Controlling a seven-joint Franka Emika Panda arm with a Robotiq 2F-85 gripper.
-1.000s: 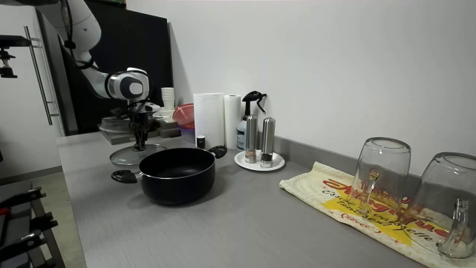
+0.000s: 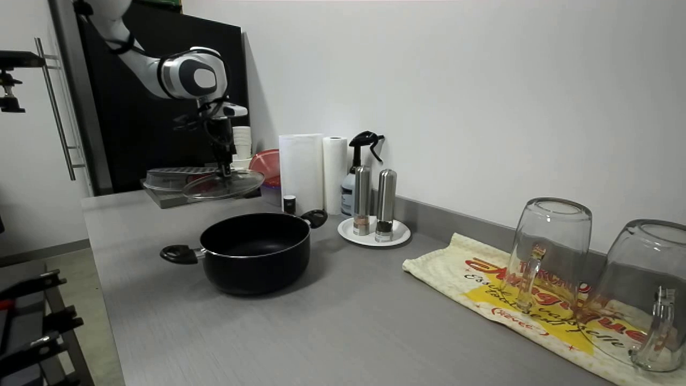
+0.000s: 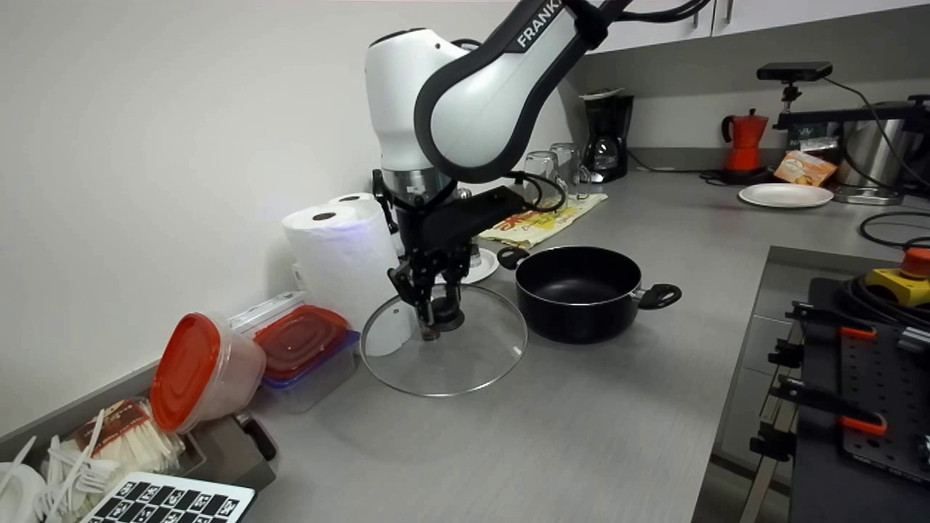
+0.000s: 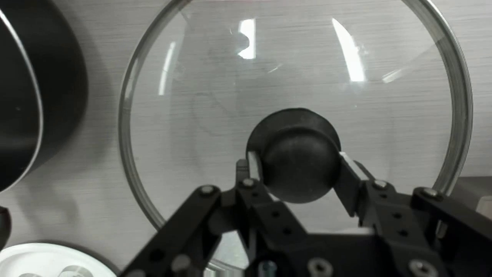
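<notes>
A round glass lid with a metal rim and black knob hangs above the counter, behind the pot in exterior view 1. My gripper is shut on the lid's black knob, one finger on each side of it. In exterior view 2 the lid is slightly tilted and sits to the left of the black pot. The pot stands uncovered and looks empty, its two handles sticking out. Part of the pot shows at the left of the wrist view, apart from the lid.
Paper towel rolls and a white plate with two grinders stand along the wall. Red-lidded containers are close to the lid's left side. Upturned glass mugs rest on a cloth. The counter's front is clear.
My gripper and the lid have risen from low over the counter and shifted to the right and toward the wall. The pot has stayed in place.
</notes>
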